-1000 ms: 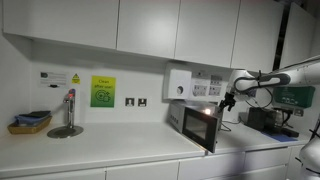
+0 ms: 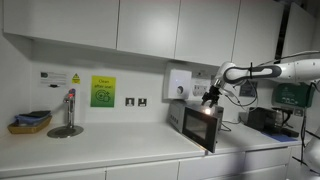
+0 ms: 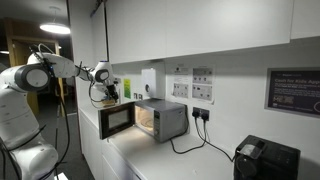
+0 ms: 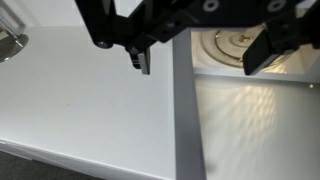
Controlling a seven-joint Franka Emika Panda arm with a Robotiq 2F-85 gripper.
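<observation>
The microwave (image 3: pixel 172 122) stands on the counter with its door (image 2: pixel 200 125) swung open. In exterior view 2 the dark door window (image 3: pixel 117 119) faces out from the lit cavity. My gripper (image 2: pixel 208 98) is at the top of the door. Seen from the wrist, the gripper is open, one finger (image 4: pixel 140 50) on the left of the grey door edge (image 4: pixel 184 110) and the other finger (image 4: pixel 272 48) on its right, over the cavity side. Whether either finger touches the door cannot be seen. The glass turntable (image 4: pixel 235 45) shows inside, with nothing visible on it.
A sink tap (image 2: pixel 68 115) and a blue and brown stack of trays (image 2: pixel 30 122) are at the counter's left. A black appliance (image 3: pixel 265 158) stands at the near end. Wall cupboards (image 2: pixel 150 25) hang above. The counter (image 2: pixel 110 147) left of the microwave is otherwise clear.
My arm has moved left in exterior view 1, bringing the gripper from right of the door to its upper edge. The door appears unmoved.
</observation>
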